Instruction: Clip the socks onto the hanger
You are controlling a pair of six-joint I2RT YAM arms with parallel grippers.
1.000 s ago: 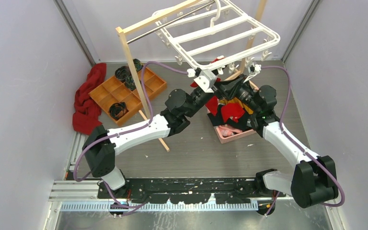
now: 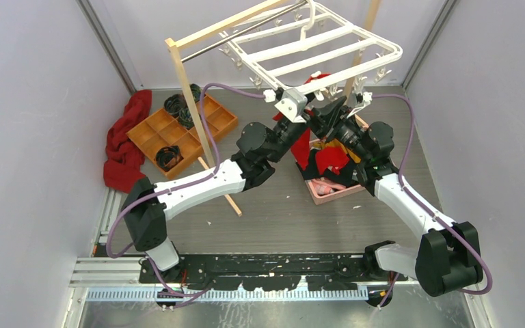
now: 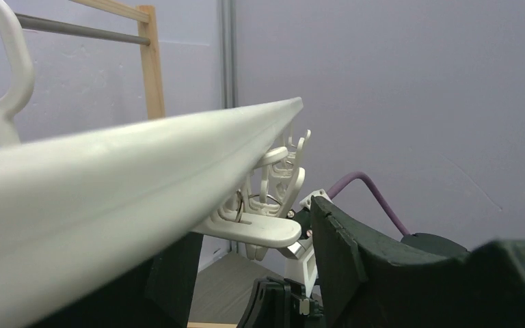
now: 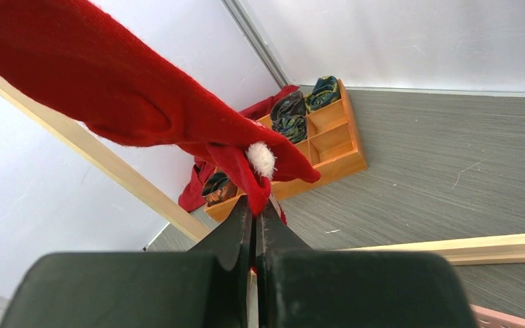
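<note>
The white clip hanger (image 2: pixel 306 44) hangs from the rod, clips along its edges. In the left wrist view its frame crosses close in front, and one clip (image 3: pixel 263 231) spans the gap of my left gripper, whose fingers (image 3: pixel 338 263) are shut on it. Shut on a red sock with a white pompom (image 4: pixel 150 102), my right gripper pinches one end of it; the sock stretches up to the upper left in that view. From above, both grippers meet under the hanger's front edge and hide the clip. Whether the sock's end is inside the clip cannot be seen.
A pink box (image 2: pixel 335 196) with socks stands under the right arm. At left are a wooden divided tray (image 2: pixel 152 128) with rolled dark socks and a red cloth (image 2: pixel 124 147). The wooden rack post (image 2: pixel 193 102) stands close to the left arm.
The hanger's front edge and my left gripper have moved slightly toward the back. Most of the right arm looks unmoved, and the red sock has shifted a little below the hanger.
</note>
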